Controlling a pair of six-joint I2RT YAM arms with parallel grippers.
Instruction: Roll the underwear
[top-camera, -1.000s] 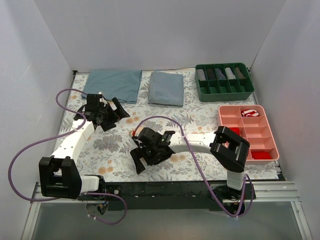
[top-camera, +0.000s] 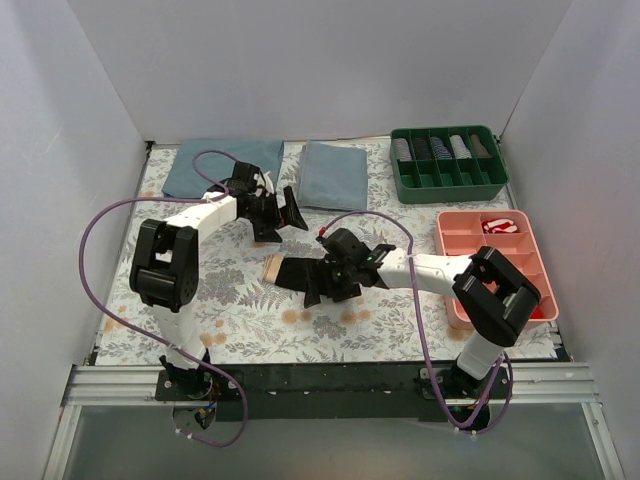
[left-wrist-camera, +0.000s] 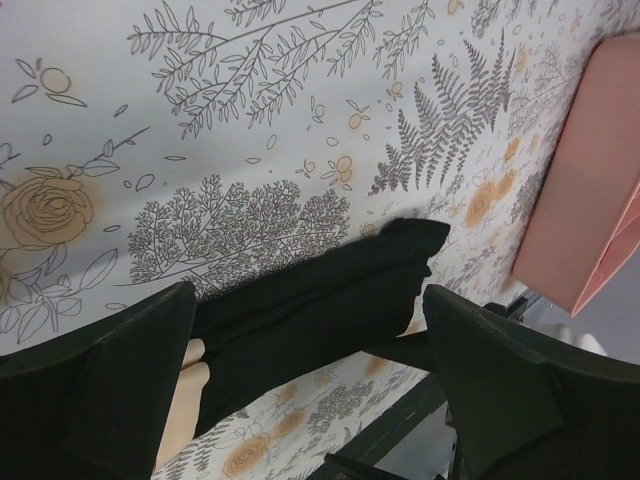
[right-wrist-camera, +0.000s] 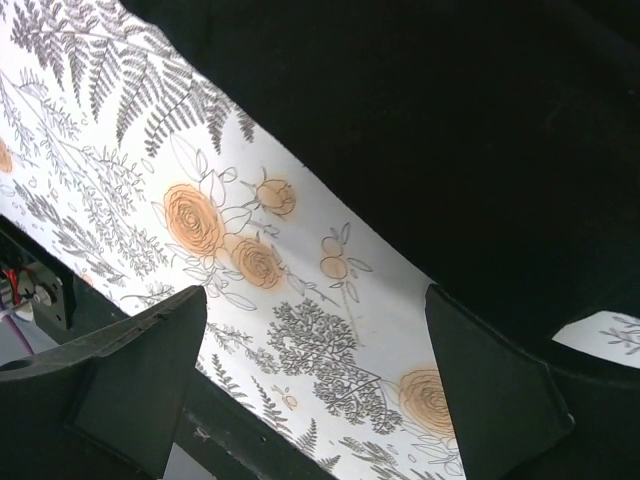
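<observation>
The black underwear (top-camera: 293, 273) lies as a folded strip on the patterned mat, with a beige band at its left end in the top view. In the left wrist view the underwear (left-wrist-camera: 310, 320) runs slantwise below and between the open fingers; its beige band is partly hidden by one finger. My left gripper (top-camera: 278, 224) stands open above the mat, behind the cloth. Over the right part of the cloth is my right gripper (top-camera: 331, 297), open, covering some of it. Close black cloth (right-wrist-camera: 420, 140) fills the upper right wrist view; whether a finger touches it I cannot tell.
A green divided box (top-camera: 448, 190) with several rolled items stands at the back right. The pink divided box (top-camera: 450, 240) sits at the right, holding red items. Two grey-blue cloths (top-camera: 225, 165) lie along the back. The mat's left front is clear.
My left gripper has moved right and nearer the underwear. The right gripper has shifted right along the cloth, uncovering the beige band and the strip's left part.
</observation>
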